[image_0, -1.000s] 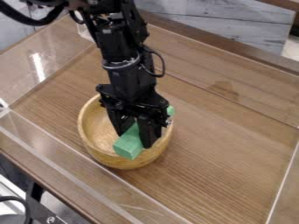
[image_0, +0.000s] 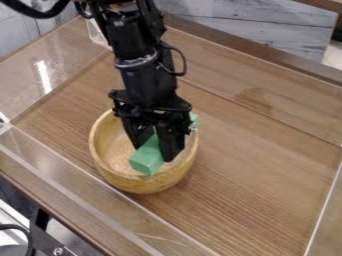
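A black robot arm with cables reaches down from the top centre to a round tan bowl (image_0: 123, 174) on the wooden table. The gripper (image_0: 163, 144) is low over the bowl, shut on a green object (image_0: 148, 158) that is inside the bowl's outline. The black fingers cover part of the object. A smaller green patch shows at the bowl's right side, mostly hidden behind the gripper.
Bare wooden table (image_0: 261, 180) lies to the right of the bowl and at the upper left. A pale edge runs along the left of the table, with black cable at the lower left. A grey wood-patterned panel stands at the back.
The bowl stays where it was.
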